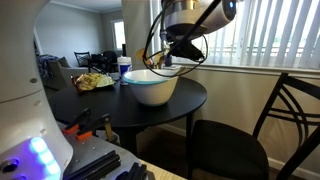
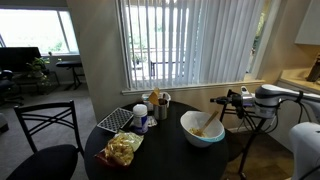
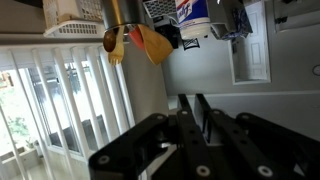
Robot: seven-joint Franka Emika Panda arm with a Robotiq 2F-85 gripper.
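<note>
A large white bowl (image 2: 203, 128) sits near the table's edge, and a light wooden piece (image 2: 211, 119) leans in it. My gripper (image 2: 231, 100) is just above and to the right of the bowl in exterior view 2. In exterior view 1, the gripper (image 1: 182, 48) is beside and above the bowl (image 1: 150, 88). The wrist view shows the dark gripper with its fingertips close together. Whatever is between them is too dark and small to make out. I cannot tell whether the wooden piece touches the gripper.
Wooden utensils (image 3: 155, 44) stand in a container at the back of the round table. A white bottle (image 2: 140, 113), a dark rack (image 2: 116, 119) and a yellow bag (image 2: 120, 148) are also there. Black chairs (image 1: 225, 145) stand beside the table, and blinds cover the window behind.
</note>
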